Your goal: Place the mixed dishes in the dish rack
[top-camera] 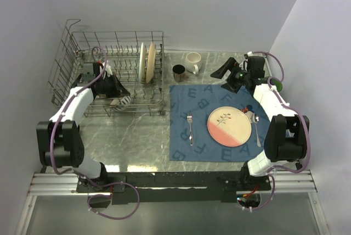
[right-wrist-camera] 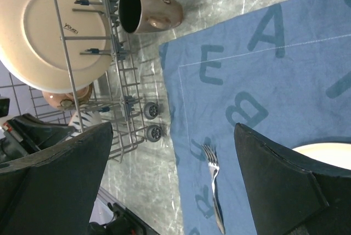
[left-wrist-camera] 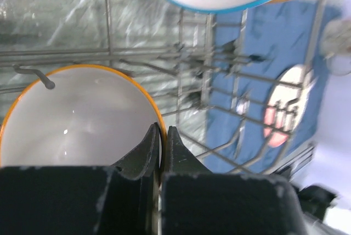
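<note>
My left gripper is shut on the orange rim of a pale bowl [left-wrist-camera: 82,117]. In the top view that bowl [top-camera: 125,100] sits tilted at the front of the wire dish rack [top-camera: 148,106], partly hidden by the gripper. Two plates stand on edge in the rack, a white plate [top-camera: 142,62] and a tan plate [top-camera: 151,62]. My right gripper [top-camera: 222,80] is open and empty above the blue cloth's back edge. On the cloth lie a pink-and-cream plate [top-camera: 229,122], a fork [top-camera: 190,128] and a spoon [top-camera: 256,130].
Between rack and right gripper, a dark mug [top-camera: 179,72] and a white mug [top-camera: 193,62] stand on the counter. A green-rimmed item [top-camera: 276,84] is partly hidden by the right arm. The counter [top-camera: 126,141] before the rack is bare.
</note>
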